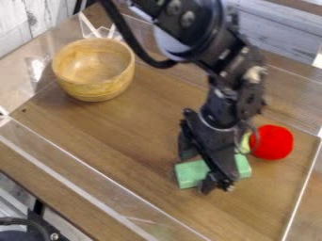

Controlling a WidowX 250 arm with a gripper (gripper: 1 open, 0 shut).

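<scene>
A green block (pixel 190 172) lies on the wooden table, partly hidden under my black gripper (pixel 206 168), which is lowered over it with fingers around or just above it; the gripper is open. A red ball-like object (pixel 273 142) sits right of the gripper, with a small pale green item partly hidden beside it.
A wooden bowl (pixel 92 71) stands at the upper left of the table (pixel 101 151). The near left and middle of the table are clear. A rim runs along the table's near left edge.
</scene>
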